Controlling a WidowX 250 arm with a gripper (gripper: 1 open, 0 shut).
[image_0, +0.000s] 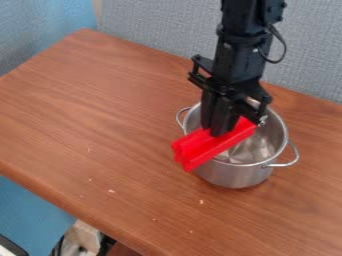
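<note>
A bright red bar-like object (201, 146) is held tilted over a steel two-handled pot (243, 172) on the right side of the wooden table. My black gripper (230, 120) reaches down over the pot and is shut on the red object, whose lower end sticks out past the pot's front-left rim. The gripper's fingertips are partly hidden by the object.
The wooden table (87, 120) is clear to the left and in front. A grey wall stands along the back. The table's edge runs along the lower left, with some clutter below it.
</note>
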